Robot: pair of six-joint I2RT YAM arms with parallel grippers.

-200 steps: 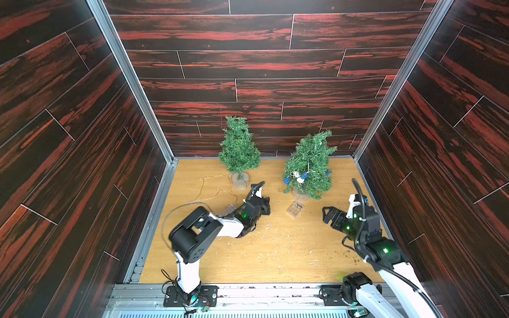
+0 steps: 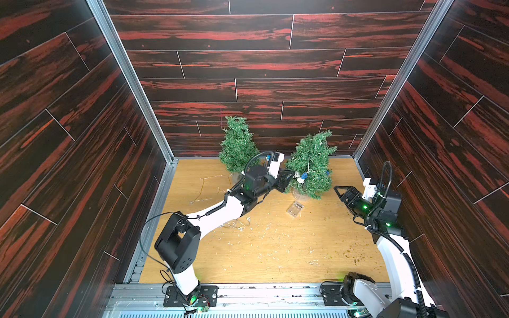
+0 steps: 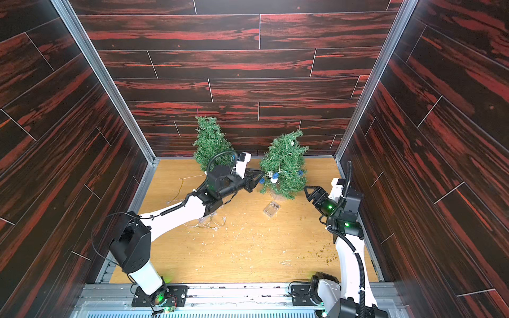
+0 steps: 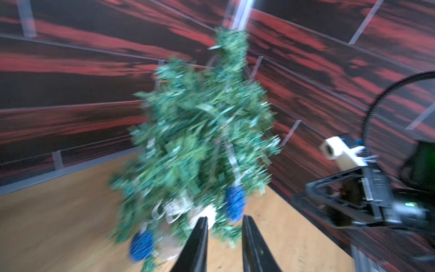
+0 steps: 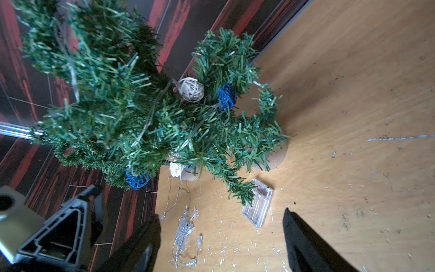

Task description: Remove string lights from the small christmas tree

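Note:
The right-hand small tree [image 2: 312,161] carries the string lights, with blue balls [image 4: 235,201] and white balls [image 5: 191,89] among its branches and a pale wire [image 5: 149,117] running through them. A clear battery box [image 2: 294,208] lies on the table at its foot. My left gripper is at the tree's left side, its fingers part open with a narrow gap and nothing visible between them. To the right of the tree, my right gripper stands part open and empty, apart from the branches.
A bare second tree [image 2: 237,143] stands at the back left. Loose wires [image 2: 204,188] lie on the table left of centre, with another light set [image 5: 183,233] near them. Small white scraps litter the table; its front right is mostly clear.
My left arm has reached forward and right, from mid-table up to the tree's left side. My right gripper has shifted toward the back and slightly right. The tree looks unmoved.

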